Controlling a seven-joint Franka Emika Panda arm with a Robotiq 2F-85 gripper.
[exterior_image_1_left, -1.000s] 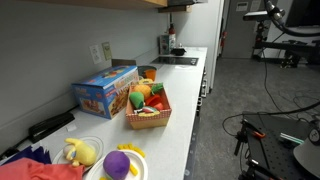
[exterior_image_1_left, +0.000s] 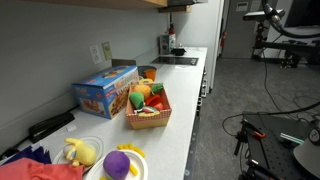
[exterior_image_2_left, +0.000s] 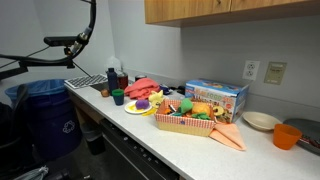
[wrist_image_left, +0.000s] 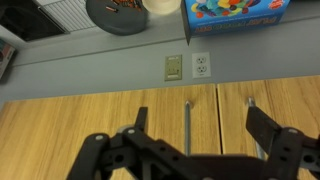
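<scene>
My gripper shows in the wrist view, its two dark fingers wide apart with nothing between them. Behind it are wooden cabinet doors (wrist_image_left: 80, 130), and the scene there looks upside down. Exterior view 1 shows a basket (exterior_image_1_left: 148, 124) filled with toy produce on the white counter, with a green piece and a red piece on top. A purple ball (exterior_image_1_left: 116, 164) rests on a plate nearer the camera. A yellow toy (exterior_image_1_left: 80, 151) lies on another plate. Neither exterior view shows the gripper clearly.
A blue picture box (exterior_image_2_left: 216, 94) stands against the wall behind the basket. An orange bowl (exterior_image_2_left: 287, 136) and a pale bowl (exterior_image_2_left: 262, 121) sit beyond an orange cloth (exterior_image_2_left: 230, 136). Red cloth (exterior_image_1_left: 38, 171) lies at the near end. The counter's front strip is otherwise bare.
</scene>
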